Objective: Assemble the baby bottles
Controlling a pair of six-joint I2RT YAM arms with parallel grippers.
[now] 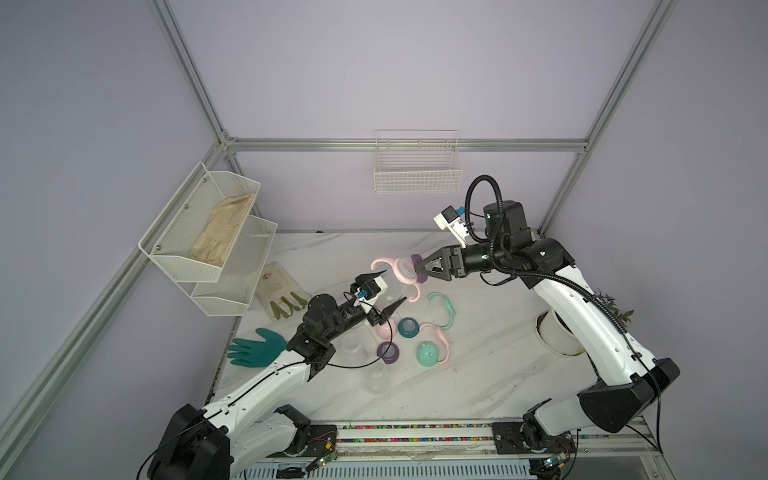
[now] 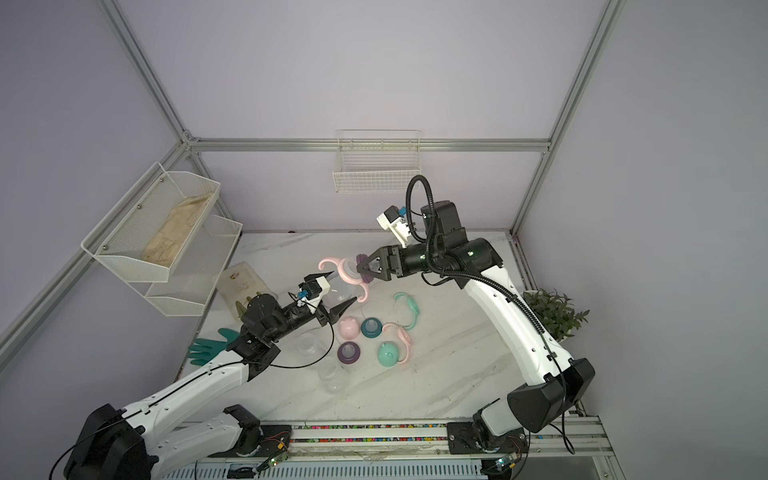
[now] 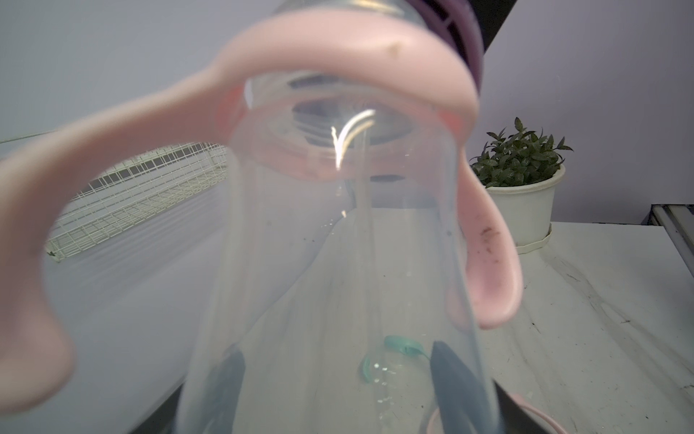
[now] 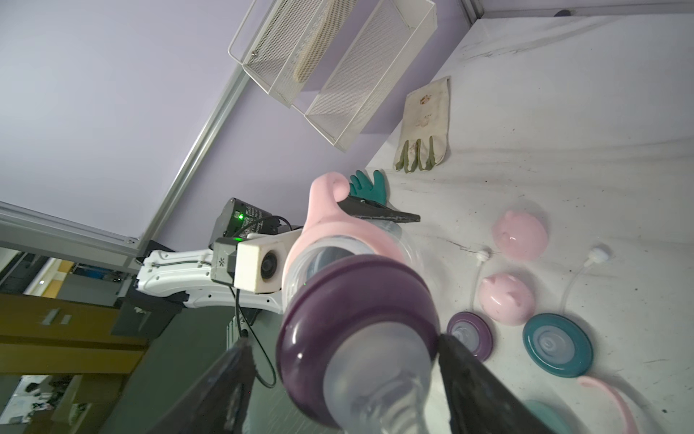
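A clear bottle (image 3: pixel 339 289) with a pink two-handled ring (image 3: pixel 347 39) and a purple collar (image 4: pixel 303 347) with a clear teat top is raised, with my left gripper (image 1: pixel 382 294) shut on it. My right gripper has its fingers either side of the collar and top, part open; contact is unclear. Loose on the table are pink caps (image 4: pixel 519 235), a teal collar (image 2: pixel 371 327), a purple collar (image 2: pixel 348 353), a mint cap (image 2: pixel 387 353), mint handles (image 1: pixel 450 312) and pink handles (image 1: pixel 445 344).
A glove pair (image 4: pixel 423 123), a teal glove (image 1: pixel 257 349) and a wire shelf (image 1: pixel 208 284) are on the left. A potted plant (image 3: pixel 525 202) stands right. The back table is mostly clear.
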